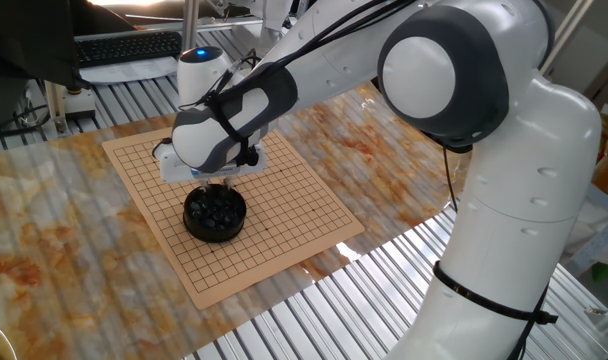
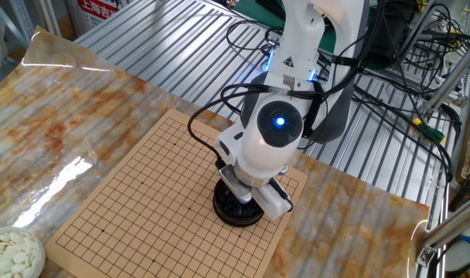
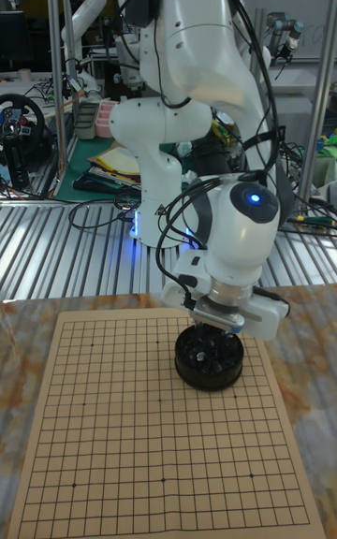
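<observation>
A round black bowl (image 1: 214, 238) filled with dark pieces stands upright on the gridded board (image 1: 284, 230). Just over the far part of the bowl, my gripper (image 1: 216, 188) points down, its two fingers spread apart in exterior view 1. I see no piece between them. From the second exterior view, the gripper's body covers part of the bowl (image 2: 236, 218), and its fingertips are hidden. In exterior view 3 the fingers reach down to the bowl (image 3: 210, 375) near its far side; whether they touch the rim or the pieces I cannot tell.
A white bowl of white pieces (image 2: 13, 253) sits left of the board in exterior view 2. The rest of the board is bare. Marbled sheeting (image 1: 54, 230) around it is mostly clear, with ribbed metal table surface (image 2: 158, 46) beyond its edge.
</observation>
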